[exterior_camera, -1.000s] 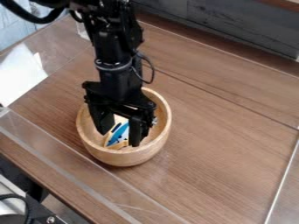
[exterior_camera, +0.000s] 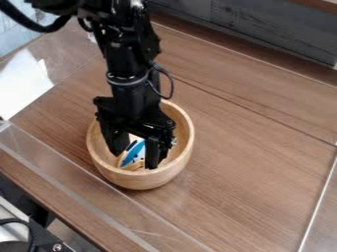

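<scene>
My black gripper is lowered into a light wooden bowl, its two fingers apart and open. Inside the bowl, between and just below the fingers, a blue and white object lies tilted among some pale tan pieces. The fingers hide part of the bowl's contents, and I cannot tell whether they touch the object.
The wooden table is clear to the right and behind the bowl. A grey wall runs along the back. A clear strip crosses the front left near the table's edge, and a white patch lies at the far left.
The gripper has shifted only very slightly within the bowl. The bowl stands in the same place.
</scene>
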